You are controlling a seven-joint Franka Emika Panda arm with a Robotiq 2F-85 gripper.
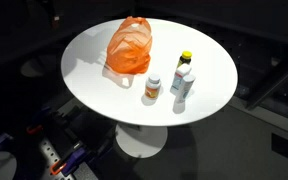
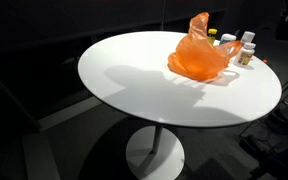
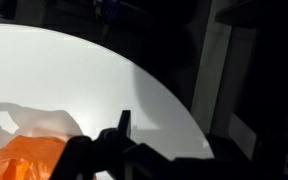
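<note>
A crumpled orange plastic bag (image 1: 130, 46) rests on the round white table (image 1: 94, 85), toward its left side in exterior view 1. Part of the same bag (image 3: 29, 158) shows at the lower left of the wrist view. My gripper is a dark shape low in that view, with the bag off to its left. Its fingers are too dark to tell how far apart they stand, or whether anything is between them. To the right of the bag in exterior view 1 stand a small white bottle with an orange label (image 1: 152, 88) and a yellow-capped bottle (image 1: 185, 60).
White bottles (image 1: 180, 82) stand grouped by the yellow-capped one, partly behind the bag in exterior view 2. Much of the tabletop (image 2: 124, 75) is bare in that view. The floor around is dark, and the table's curved edge (image 3: 174, 100) crosses the wrist view.
</note>
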